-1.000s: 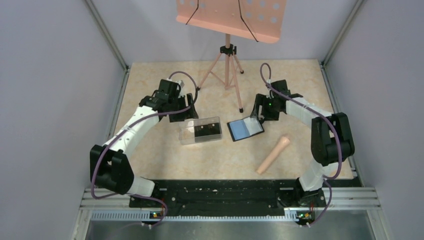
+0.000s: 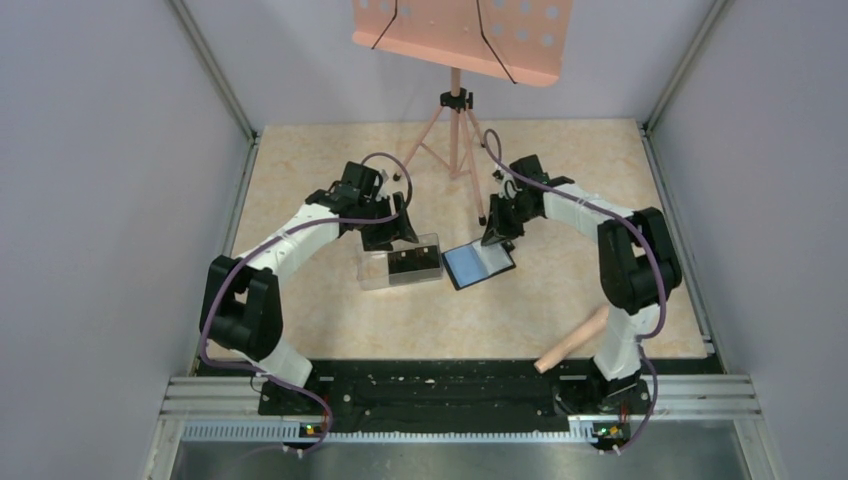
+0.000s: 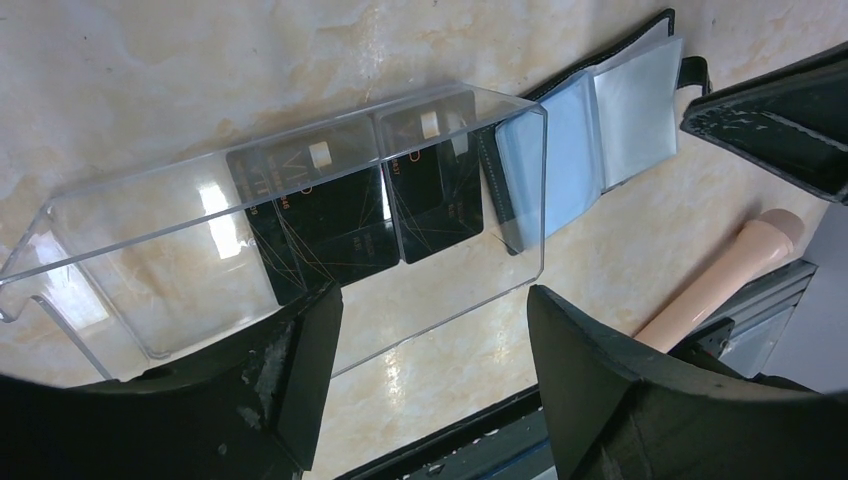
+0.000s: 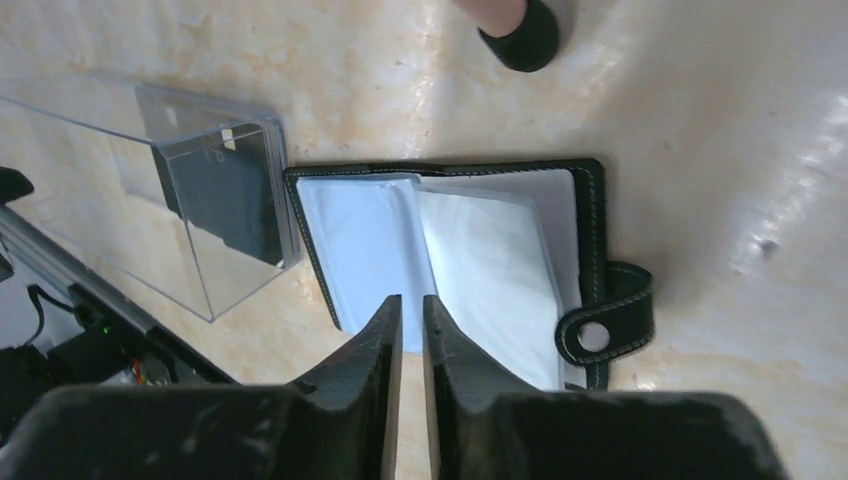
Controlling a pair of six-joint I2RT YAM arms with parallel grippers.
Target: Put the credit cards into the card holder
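Observation:
A clear acrylic box lies near the table's middle with black cards in it. Right of it lies an open black card holder with a blue sleeve, a white sleeve and a snap strap. My left gripper hangs open above the box, nothing between its fingertips. My right gripper is shut over the holder, with nothing visible between its fingers.
A pink tripod stand with a large board stands behind, one foot near the holder. A pink cylinder lies at the front right. The front middle of the table is clear.
The right gripper has moved left over the holder and shut. The left gripper has moved right over the box. The holder has shifted left and the pink cylinder toward the front right.

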